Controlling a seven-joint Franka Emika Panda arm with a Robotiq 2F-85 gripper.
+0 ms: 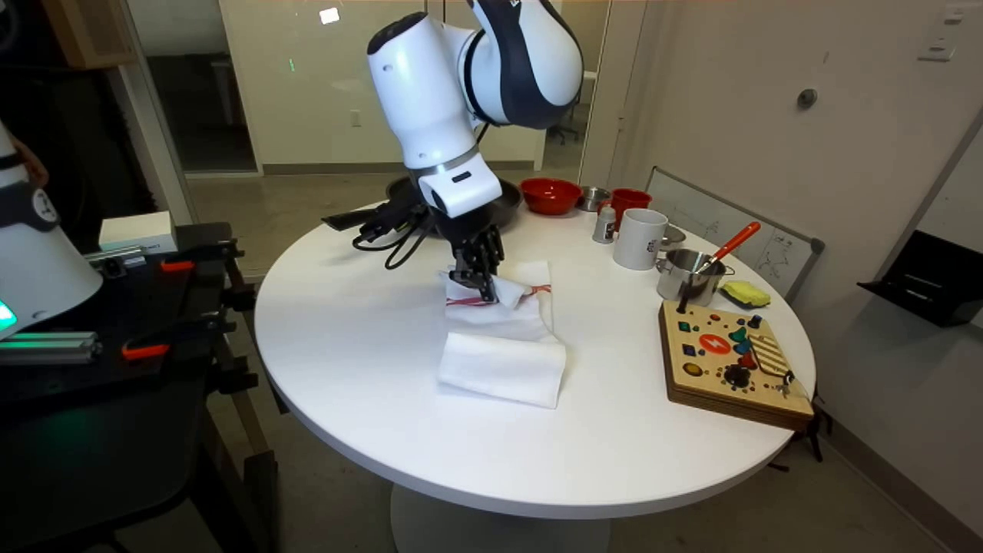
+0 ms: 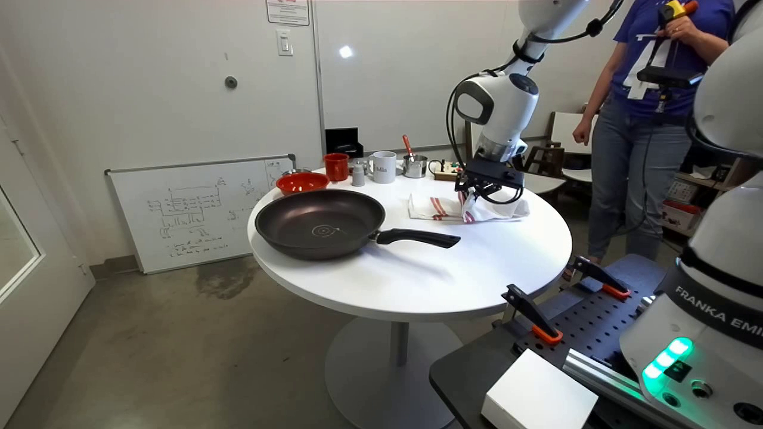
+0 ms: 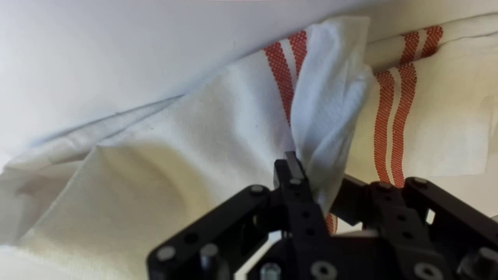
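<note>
A white towel (image 1: 502, 367) with red stripes lies partly folded on the round white table (image 1: 369, 415). My gripper (image 1: 484, 290) is low over the towel's far part, pointing down. In the wrist view a gathered fold of the towel (image 3: 329, 98) runs down between the dark fingers, which are shut on it. The pinched cloth stands up a little, while the rest of the towel stays flat on the table. From the other side, the towel (image 2: 433, 207) shows its red stripes to the left of the gripper (image 2: 468, 193).
A black frying pan (image 2: 322, 221) stands beside the towel, its handle pointing toward the arm's side. Red bowl (image 1: 550, 195), white mug (image 1: 640, 240), steel pot (image 1: 691, 276) and wooden button board (image 1: 733, 364) line the far and right edges. The table's near part is clear.
</note>
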